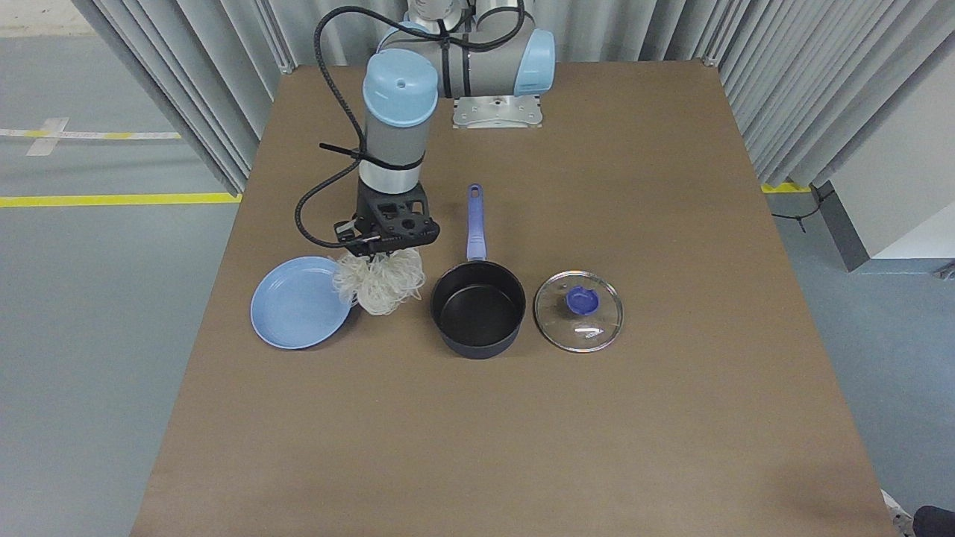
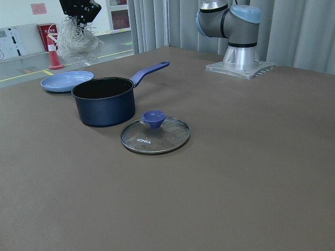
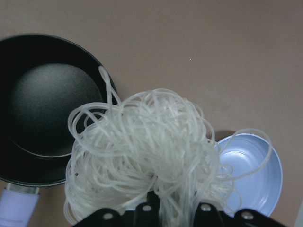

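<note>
A tangled bundle of white noodle-like strands (image 1: 380,281) hangs from my gripper, which is shut on it above the table, between the blue plate (image 1: 292,309) and the dark saucepan (image 1: 476,313) with its purple handle. In the wrist view the bundle covers part of the pan and plate and a little of the fingertips. The plate (image 2: 63,79) lies behind the pan in the left view. A glass lid with a blue knob (image 1: 582,300) lies right of the pan.
The brown tabletop (image 1: 627,429) is clear in front and on the right. The arm's base plate (image 2: 239,70) stands at the back edge, and the table's left edge is close beyond the plate.
</note>
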